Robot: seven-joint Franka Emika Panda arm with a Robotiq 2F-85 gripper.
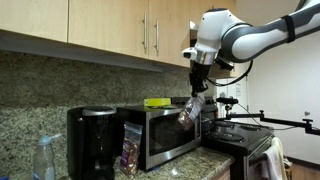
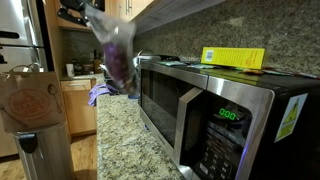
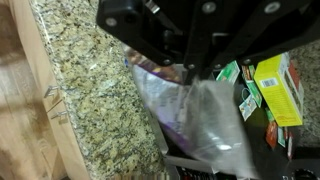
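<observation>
My gripper point(image 1: 196, 95) is shut on a clear plastic bag point(image 1: 187, 114) with dark contents. In exterior view 1 the bag hangs in front of the right side of the microwave point(image 1: 172, 137). The same bag point(image 2: 119, 52) is blurred in exterior view 2, in the air above the counter. Seen from the wrist, the bag point(image 3: 205, 125) spreads below the gripper and covers part of the microwave and counter. The exact grip on the bag is hard to make out behind the fingers.
On top of the microwave lie a yellow box point(image 2: 233, 56) and several small packets point(image 3: 248, 104). To its left are another filled bag point(image 1: 131, 149), a black coffee maker point(image 1: 92, 145) and a bottle point(image 1: 43, 160). Bare granite counter point(image 2: 130, 145) lies in front. Cabinets point(image 1: 115, 28) hang above.
</observation>
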